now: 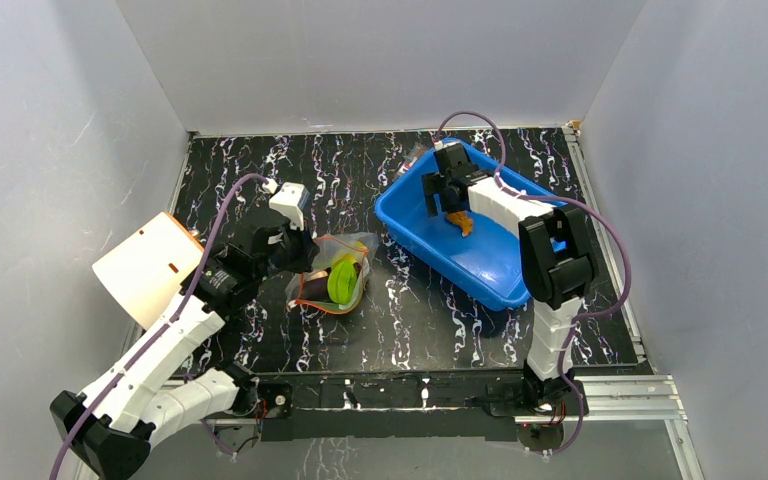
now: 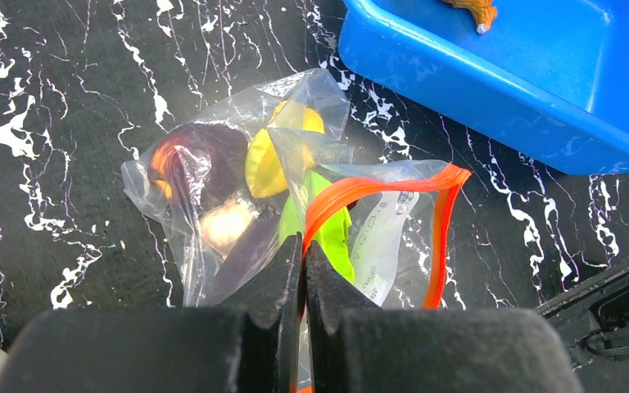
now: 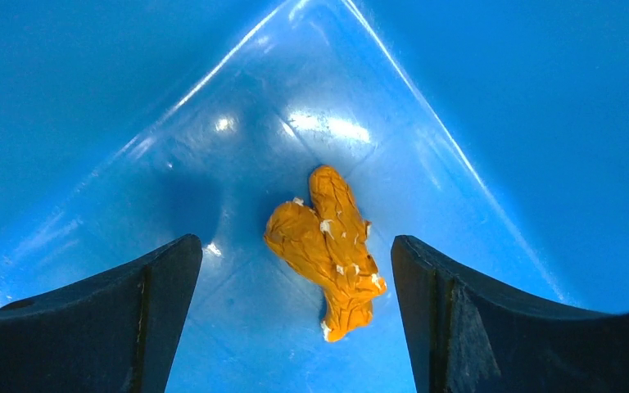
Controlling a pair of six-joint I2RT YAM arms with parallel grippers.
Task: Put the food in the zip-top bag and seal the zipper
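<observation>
The zip top bag (image 1: 358, 292) (image 2: 213, 147), with orange zipper, lies on the counter holding yellow, green, dark and pale food pieces. My left gripper (image 1: 310, 255) is shut on the bag's orange-rimmed edge. An orange-brown food piece, like fried chicken (image 1: 458, 223) (image 3: 328, 254), lies on the floor of the blue bin (image 1: 440, 265) (image 2: 491, 106). My right gripper (image 1: 435, 205) hangs over it, open, with the piece between and beyond its fingertips in the right wrist view, apparently not grasped.
A cream board (image 1: 145, 268) leans at the left wall. A small clear packet (image 1: 410, 158) lies behind the bin. Bare marble-patterned counter (image 1: 400, 330) shows in front of the bag and bin. Grey walls enclose the sides and back.
</observation>
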